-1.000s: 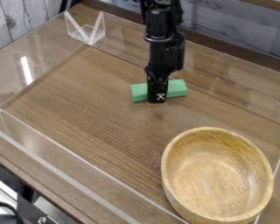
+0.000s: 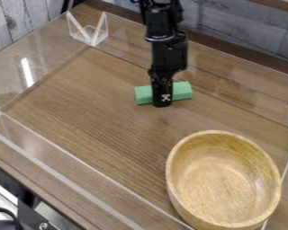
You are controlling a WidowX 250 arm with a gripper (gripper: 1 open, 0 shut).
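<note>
The black gripper [image 2: 162, 93] reaches down from the top of the view onto a green block [image 2: 180, 91] lying on the wooden table near the centre. Its tip covers the middle of the block, with green showing on both sides. The fingers look shut, and whether any part of the block is between them is hidden.
A round pale-yellow bowl [image 2: 222, 162] fills the lower right of the table. A clear bracket-like piece [image 2: 89, 29] sits at the back left. The table's left and middle are otherwise clear, and a dark cable lies at the bottom left corner.
The gripper and arm have shifted very slightly. The green block and the bowl look to be in the same places.
</note>
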